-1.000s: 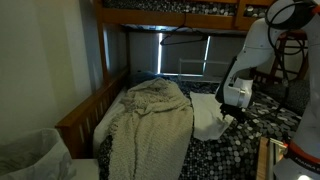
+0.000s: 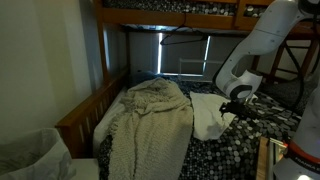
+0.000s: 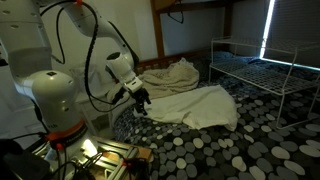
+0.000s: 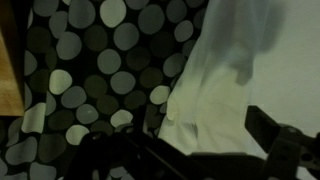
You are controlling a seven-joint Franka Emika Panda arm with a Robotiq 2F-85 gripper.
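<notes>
A white cloth (image 3: 200, 103) lies spread on the dotted dark bedding (image 3: 190, 145), its surface wrinkled. In the wrist view the cloth (image 4: 230, 85) fills the right side and shows several folds near its left edge. My gripper stands open above that edge, its dark fingers (image 4: 270, 130) wide apart and no cloth visibly pinched. From exterior view 1, the gripper (image 2: 237, 110) is low by the near right part of the cloth (image 2: 207, 116). Whether the fingertips touch the cloth cannot be told.
A bulky beige blanket (image 2: 150, 120) lies left of the cloth. A white wire rack (image 3: 265, 75) stands at the far side of the bed. Wooden bed rails (image 2: 95, 110) and an upper bunk (image 2: 200, 18) bound the space. Bare dotted bedding lies in front of the cloth.
The arm's wrist has shifted slightly to the right in exterior view 1, and the forearm's angle has changed. The cloth and blanket look unmoved.
</notes>
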